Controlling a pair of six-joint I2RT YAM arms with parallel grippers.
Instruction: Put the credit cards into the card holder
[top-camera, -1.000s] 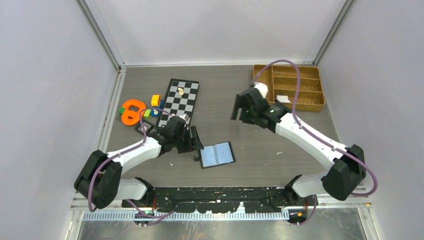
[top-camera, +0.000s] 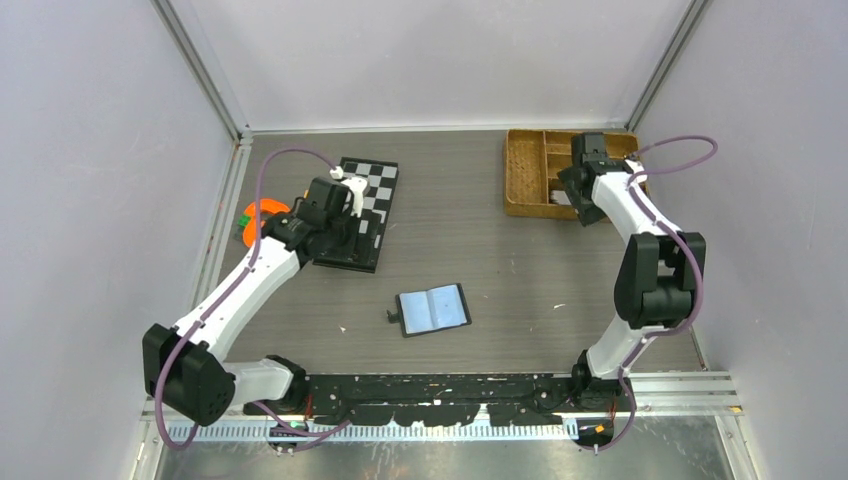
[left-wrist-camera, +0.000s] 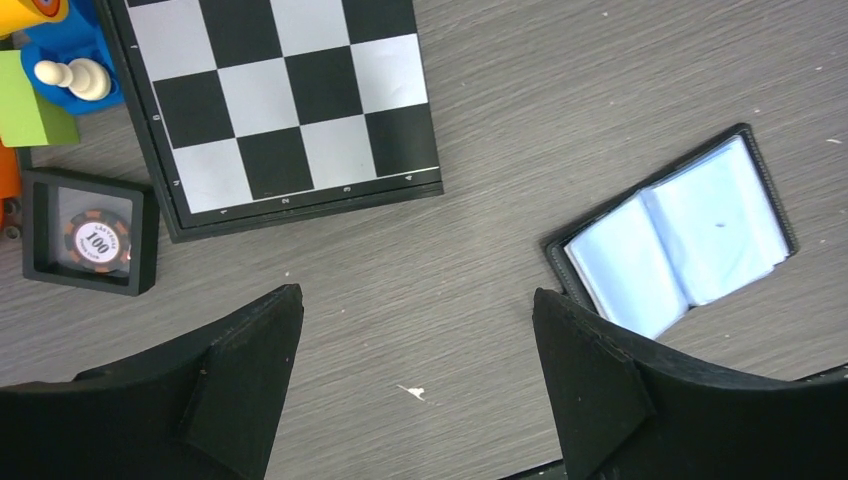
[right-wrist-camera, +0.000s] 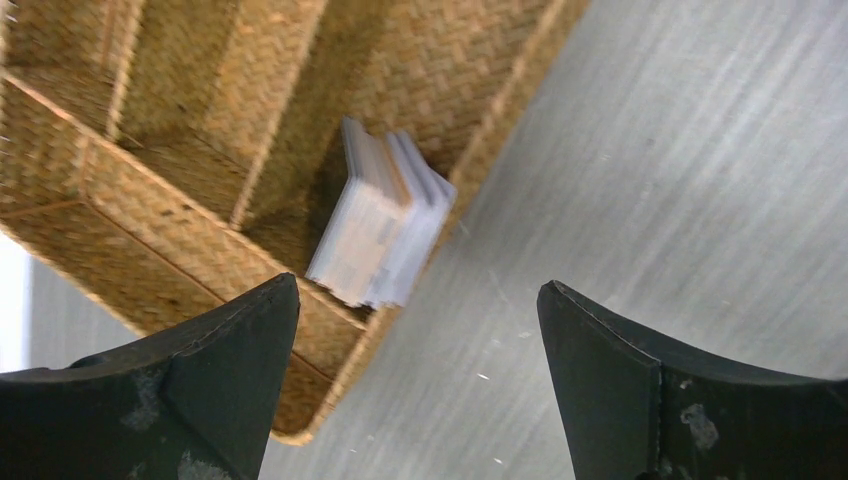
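Several cards (right-wrist-camera: 370, 225) lean together in one compartment of the woven basket (right-wrist-camera: 260, 175), against its outer wall. The card holder (top-camera: 434, 309) lies spread flat at the table's front middle, black-edged with pale clear sleeves; the left wrist view shows the holder (left-wrist-camera: 680, 235) at right, partly behind a finger. Above the basket's near edge hovers my right gripper (top-camera: 575, 200), and in its wrist view the fingers (right-wrist-camera: 640, 390) stand wide apart with the cards beyond them. My left gripper is open and empty, over the table near the chessboard (left-wrist-camera: 290, 100).
At the left lie an orange toy (top-camera: 268, 215), a small black box with a poker chip (left-wrist-camera: 98, 240) and a white chess pawn (left-wrist-camera: 75, 78) on a blue block. Bare table (top-camera: 450, 220) stretches between chessboard and basket.
My right gripper has moved right, from over mid-table to the basket. The left one has swung back from beside the card holder to over the chessboard. The holder has stayed put.
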